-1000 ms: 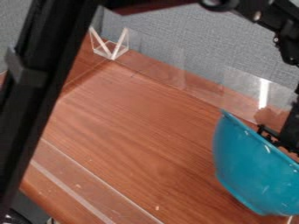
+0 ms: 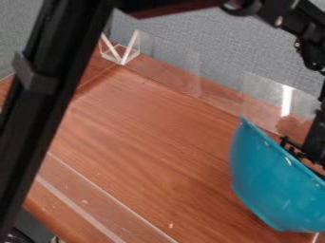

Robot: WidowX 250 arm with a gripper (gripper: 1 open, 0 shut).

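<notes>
A teal plastic bowl [image 2: 273, 185] sits tilted at the right side of the wooden table, its rim rising toward the upper left. My black gripper [image 2: 298, 152] is at the right edge of the view, just behind the bowl's upper rim and partly hidden by it. Whether its fingers touch the bowl cannot be made out.
Clear plastic panels [image 2: 271, 92] line the table's back edge, with a white corner bracket [image 2: 122, 54] at the back left. The middle of the table [image 2: 140, 142] is bare. A black link of my arm crosses the left foreground.
The bowl's upper rim has shifted very slightly left, and the gripper has moved slightly with it at the right edge.
</notes>
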